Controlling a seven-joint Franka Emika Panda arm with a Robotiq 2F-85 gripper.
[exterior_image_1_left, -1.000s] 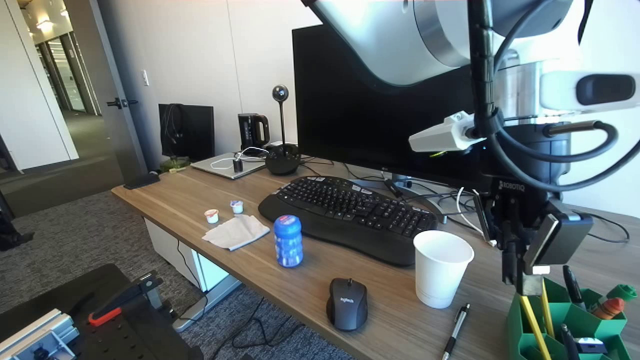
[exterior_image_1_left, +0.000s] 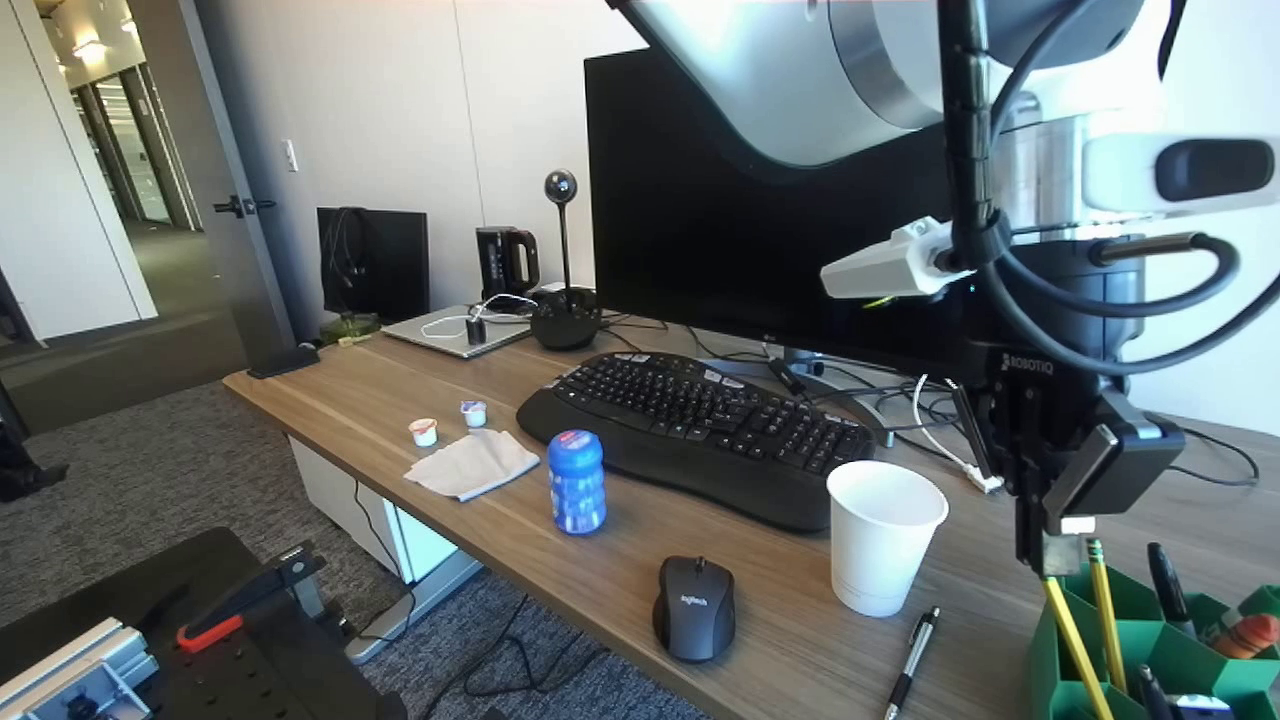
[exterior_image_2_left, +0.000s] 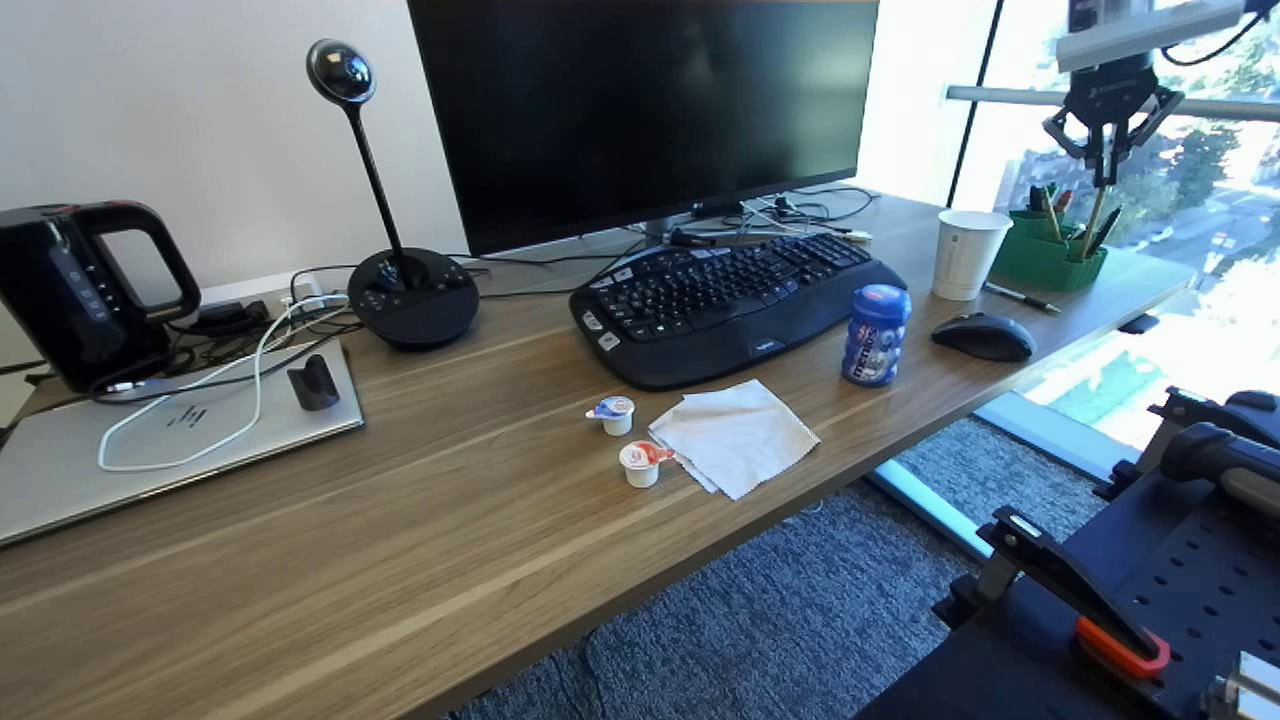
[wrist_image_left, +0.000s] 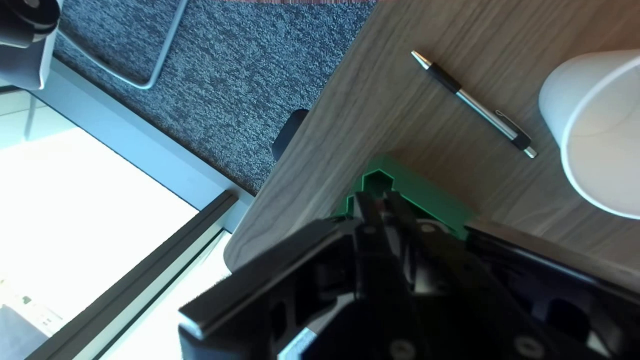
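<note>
In exterior view 1 my gripper (exterior_image_1_left: 1042, 554) is shut on the upper end of a yellow pencil (exterior_image_1_left: 1076, 648). The pencil slants down into a green pen holder (exterior_image_1_left: 1047, 658), its lower end hidden inside. Exterior view 2 has the gripper (exterior_image_2_left: 1102, 178) above the holder (exterior_image_2_left: 1041, 262) at the desk's far right, with the pencil (exterior_image_2_left: 1094, 221) beneath the fingertips. A second yellow pencil (exterior_image_1_left: 1106, 618) stands in the holder, along with several pens. From the wrist, the dark fingers (wrist_image_left: 361, 210) cover much of the holder (wrist_image_left: 429, 191), and the held pencil cannot be made out.
A white paper cup (exterior_image_1_left: 882, 552) and a loose pen (exterior_image_1_left: 914, 664) are close to the holder. Farther along lie a mouse (exterior_image_1_left: 695, 610), a blue bottle (exterior_image_1_left: 577, 486), a keyboard (exterior_image_1_left: 708, 420) and a cloth (exterior_image_1_left: 471, 464). The desk edge (wrist_image_left: 312, 129) runs close by the holder.
The green holder has shifted to the right in exterior view 1, with its contents. My gripper has moved slightly upward, still shut on the pencil.
</note>
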